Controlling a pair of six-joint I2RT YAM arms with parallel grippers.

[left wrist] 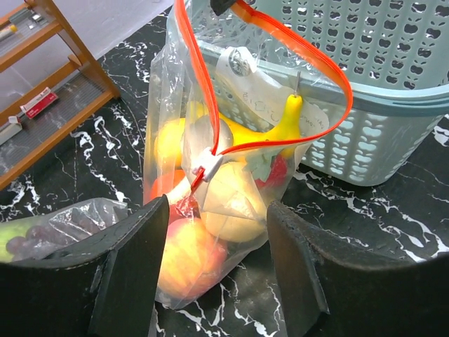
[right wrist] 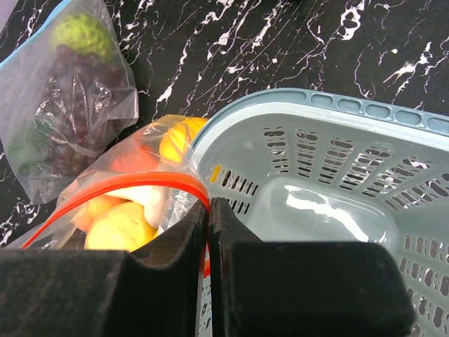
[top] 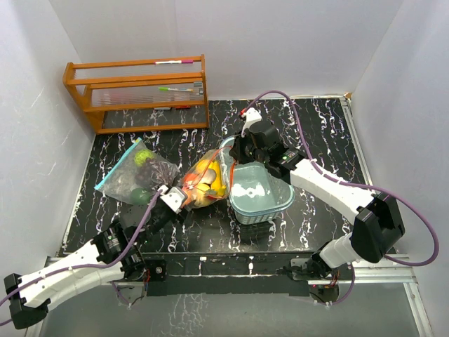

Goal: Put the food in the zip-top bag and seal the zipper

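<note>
A clear zip top bag (left wrist: 242, 203) with orange zipper strips stands filled with toy food. Inside are a yellow banana (left wrist: 284, 126), a peach (left wrist: 189, 256) and other round fruit. The zipper's mouth gapes in a loop, and a white slider (left wrist: 209, 165) sits at its near end. My right gripper is shut on the bag's orange zipper edge at the far end, over the basket rim. Facing the slider end, my left gripper stands part open with nothing between its fingers; the bag lies ahead of them.
An empty pale green basket (top: 256, 193) adjoins the bag on the right. A second bag with a blue zipper (top: 133, 175), holding grapes and green food, lies to the left. Behind stands a wooden rack (top: 140, 81).
</note>
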